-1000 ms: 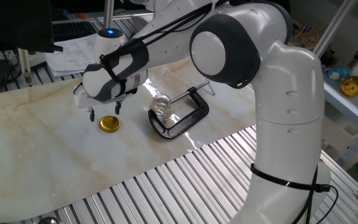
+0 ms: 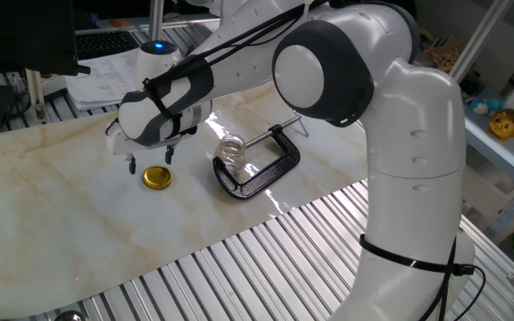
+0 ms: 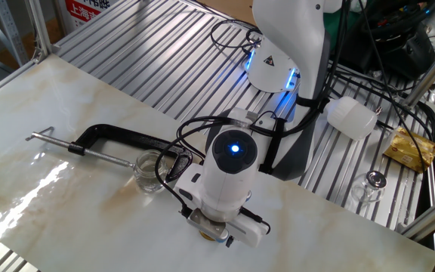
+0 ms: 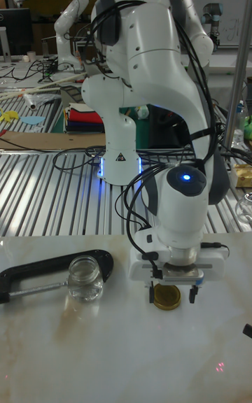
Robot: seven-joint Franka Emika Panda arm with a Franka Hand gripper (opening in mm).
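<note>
A round gold lid (image 2: 157, 177) lies flat on the marbled tabletop. My gripper (image 2: 151, 161) is open above it, fingers pointing down and spread apart, nothing held between them. In the third exterior view the lid (image 4: 167, 297) shows between and just beyond the two fingers of the gripper (image 4: 173, 297); the second view has it almost wholly covered by the hand. Off to one side stands a clear open glass jar (image 2: 231, 152), set within the frame of a black C-clamp (image 2: 259, 181). The clamp's screw (image 4: 37, 290) reaches to the jar's side.
Marbled board (image 2: 52, 223) is bare around the lid. Beyond its edge runs a slatted metal bed (image 3: 149, 60). Another small jar (image 3: 369, 186) with a dark lid and a gold packet (image 3: 409, 147) rest on the slats. A dark object (image 4: 248, 331) shows at the third view's right edge.
</note>
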